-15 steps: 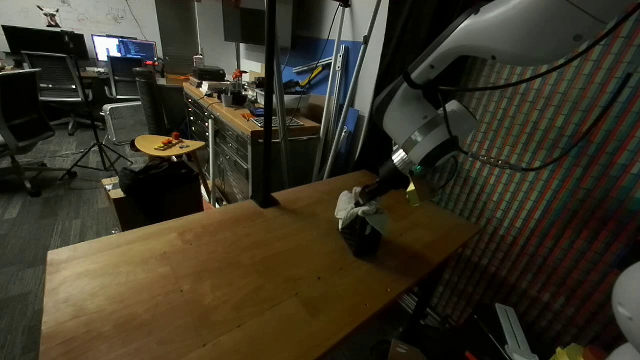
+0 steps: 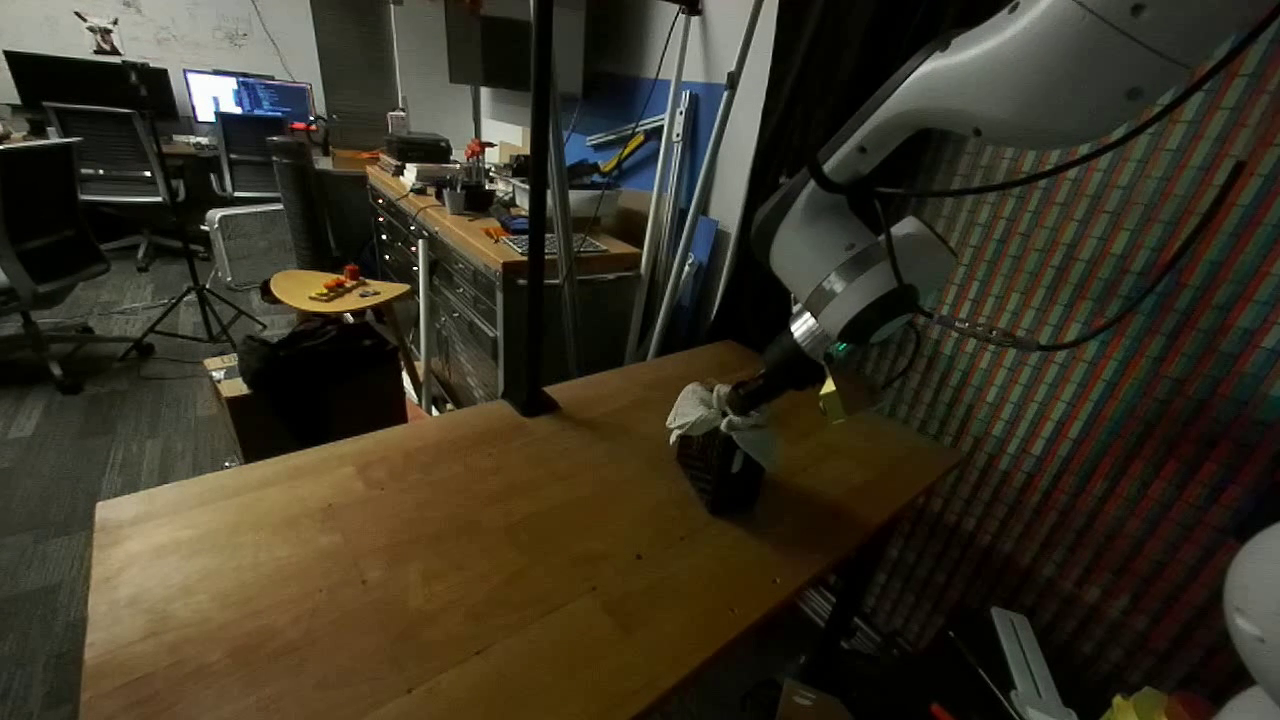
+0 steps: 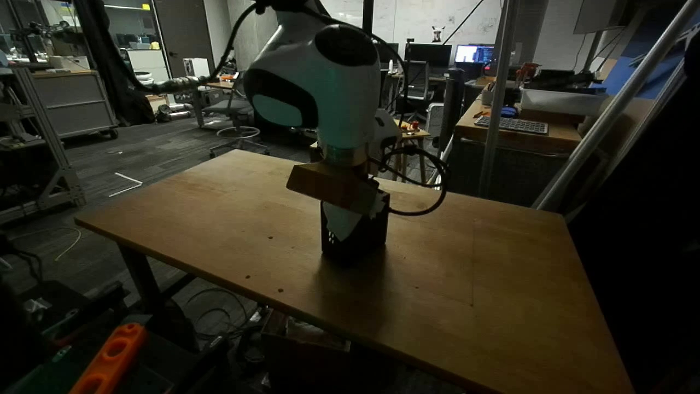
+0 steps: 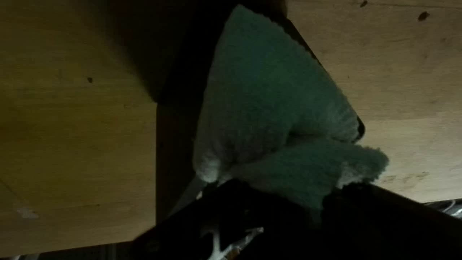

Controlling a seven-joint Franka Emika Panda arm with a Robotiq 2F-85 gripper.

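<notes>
A pale cloth (image 2: 696, 410) drapes over the top of a black basket (image 2: 716, 472) standing on the wooden table. My gripper (image 2: 737, 401) reaches down to the basket's top and is shut on part of the cloth. In the wrist view the cloth (image 4: 277, 86) fans out ahead of the dark gripper, with a fold pinched between the fingers. One corner of the cloth (image 3: 343, 221) hangs down the side of the basket (image 3: 367, 235) in the second exterior view. The cloth hides the inside of the basket.
Bare wooden tabletop (image 2: 360, 552) spreads widely to the left of the basket. A dark upright post (image 2: 536, 240) stands at the table's far edge. A cable loop (image 3: 433, 197) hangs from the arm near the basket.
My gripper has shifted slightly right and down in the first exterior view. The cloth's bunched part has spread and sits a little differently; the basket appears unmoved.
</notes>
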